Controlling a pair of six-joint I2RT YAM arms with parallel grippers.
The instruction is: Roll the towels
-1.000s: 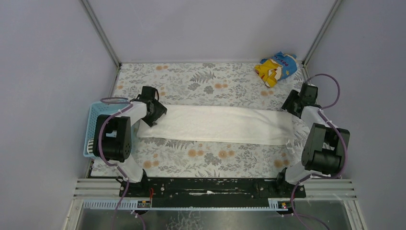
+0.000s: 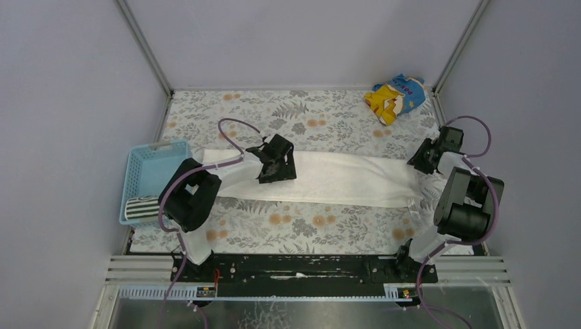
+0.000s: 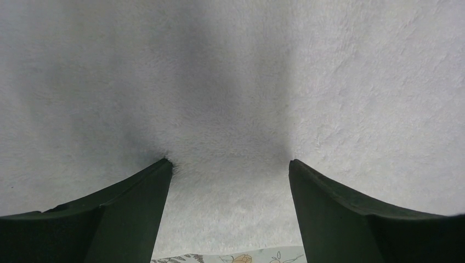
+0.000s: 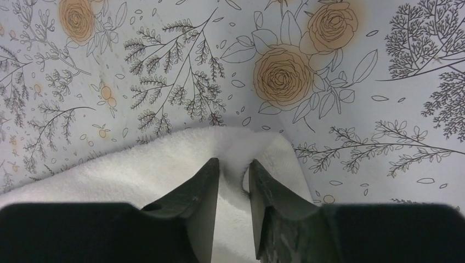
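Observation:
A long white towel point(image 2: 342, 179) lies flat across the middle of the table, its right end slightly uneven. Over its left half, my left gripper point(image 2: 277, 179) points down; in the left wrist view its fingers point(image 3: 137, 203) stand apart, with towel beneath and shallow creases between them. My right gripper point(image 2: 416, 163) is at the towel's far right corner. In the right wrist view, the fingers point(image 4: 203, 192) sit close together at the corner, a small gap between them, and a raised fold of towel point(image 4: 234, 164) stands in that gap. A firm grip on it does not show.
A light blue basket point(image 2: 134, 179) stands at the left with a striped rolled cloth point(image 2: 142, 208) inside. A yellow and blue bag point(image 2: 397, 99) lies at the back right. The patterned table point(image 2: 301, 229) is clear in front of the towel.
My left gripper has moved right from the towel's left end toward its middle. The right gripper has shifted slightly toward the front, onto the far right corner.

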